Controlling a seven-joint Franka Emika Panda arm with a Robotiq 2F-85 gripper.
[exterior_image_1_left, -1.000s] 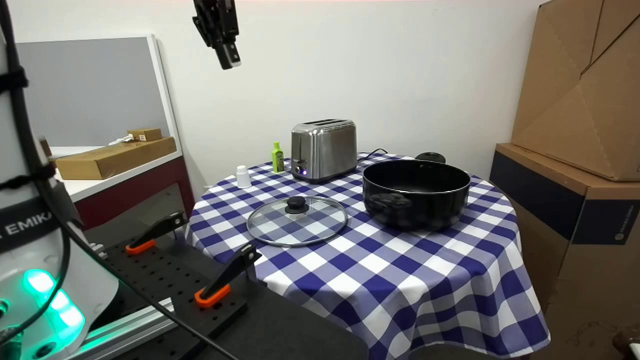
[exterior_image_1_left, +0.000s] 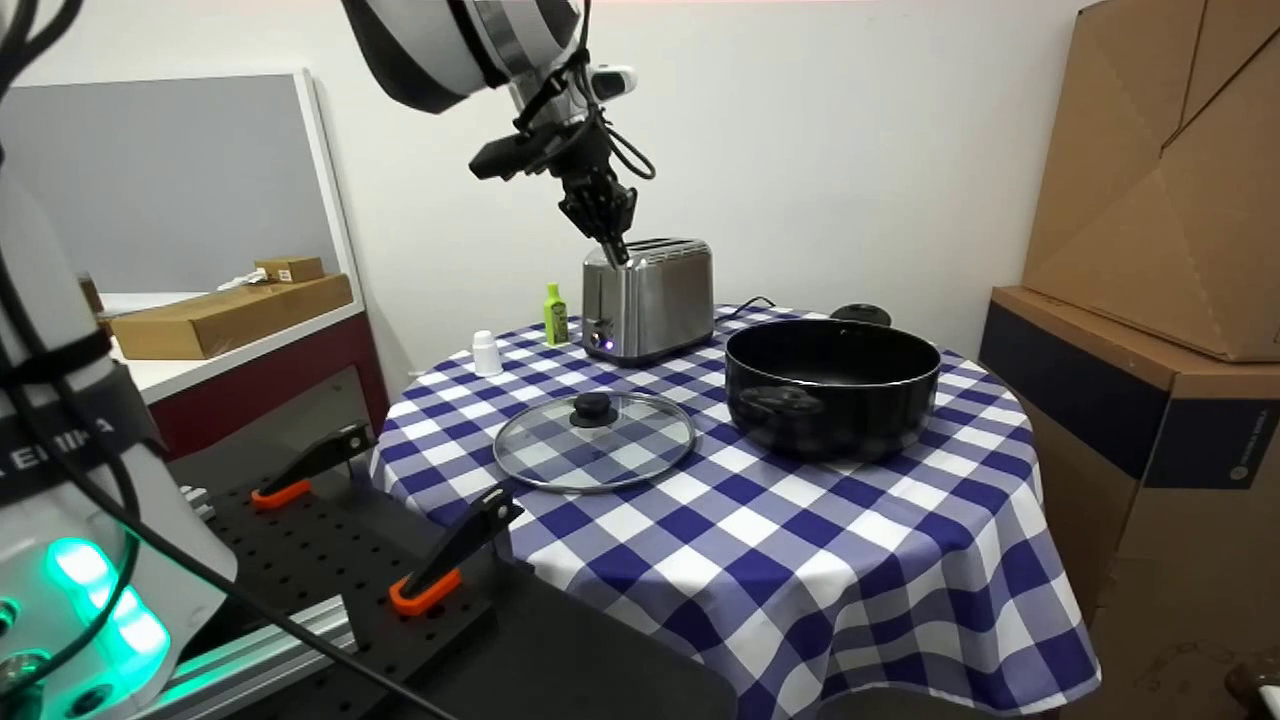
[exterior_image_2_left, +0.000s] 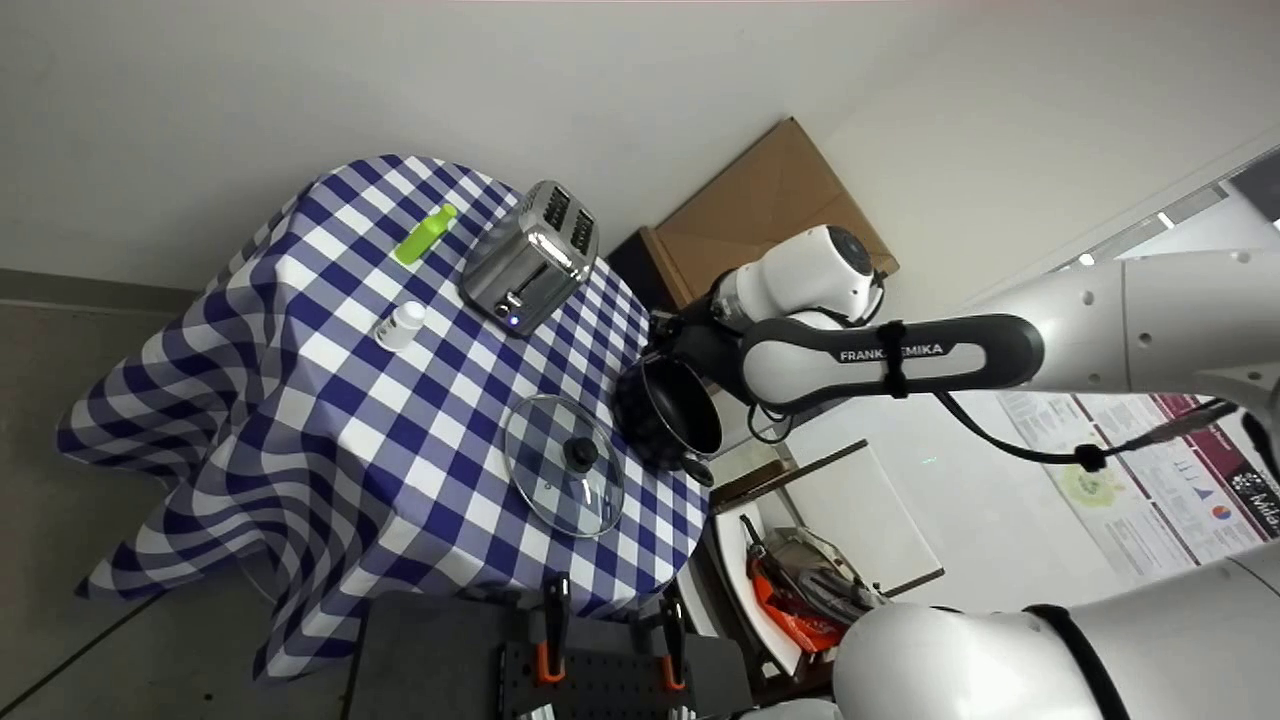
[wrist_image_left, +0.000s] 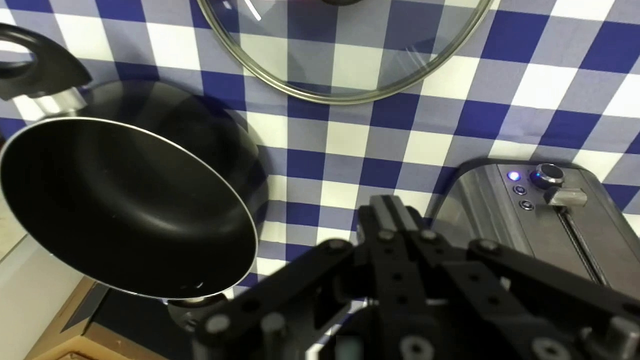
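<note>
My gripper is shut, and nothing shows between its fingertips. In the first exterior view the gripper (exterior_image_1_left: 617, 254) points down in front of the upper part of the silver toaster (exterior_image_1_left: 654, 300); whether it touches cannot be told there. From the wrist, the toaster (wrist_image_left: 480, 204) lies to the right of the fingers and the open black pot (wrist_image_left: 120, 204) to the left. A glass lid (wrist_image_left: 354, 66) with a dark knob rests flat on the cloth beyond them. The second exterior view has the gripper hidden near the pot (exterior_image_2_left: 667, 414) behind the arm.
A green bottle (exterior_image_1_left: 555, 314) and a white bottle (exterior_image_1_left: 486, 354) stand left of the toaster on the checkered tablecloth (exterior_image_1_left: 720, 528). Large cardboard boxes (exterior_image_1_left: 1152, 192) rise at the right. Two black clamps (exterior_image_1_left: 462, 546) sit on the mount before the table. The near cloth is clear.
The tabletop objects have not moved.
</note>
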